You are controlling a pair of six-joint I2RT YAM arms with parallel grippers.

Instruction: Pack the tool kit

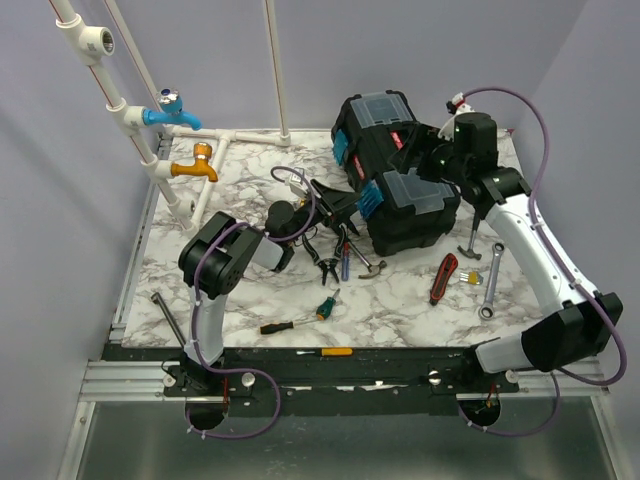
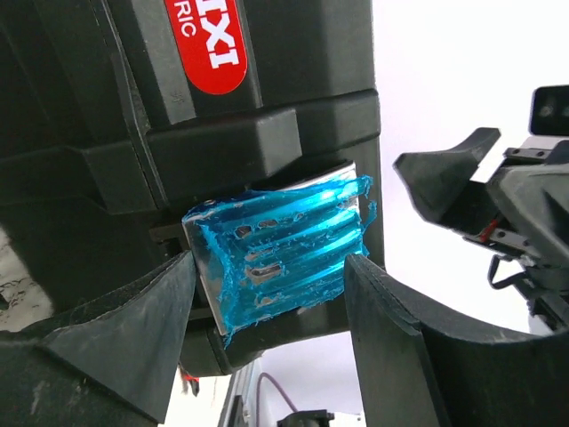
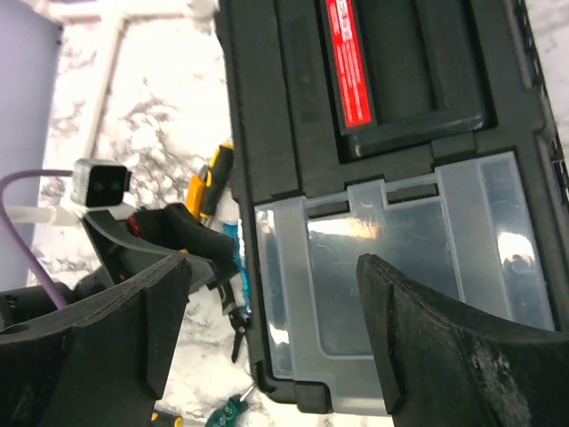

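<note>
The black toolbox (image 1: 372, 150) with clear lid panels sits closed, set at a slant at the back of the table. Its blue latch (image 2: 276, 253) lies ahead of my left gripper, whose fingers stand apart at either side of it; contact cannot be told. Over the toolbox's right part hangs my right gripper (image 1: 400, 152), open, its fingers (image 3: 151, 311) apart above the clear lid panel (image 3: 356, 249) with nothing visible between them. Loose on the table are a hammer (image 1: 373, 268), pliers (image 1: 327, 266), a teal-handled screwdriver (image 1: 327, 306), a red utility knife (image 1: 443, 278) and a wrench (image 1: 492, 282).
White pipes with a blue tap (image 1: 172, 116) and an orange tap (image 1: 195, 167) stand at the left. A second hammer (image 1: 474, 235) and a small yellow object (image 1: 469, 277) lie at the right. Another screwdriver (image 1: 335, 351) is at the front edge. The table's front left is mostly clear.
</note>
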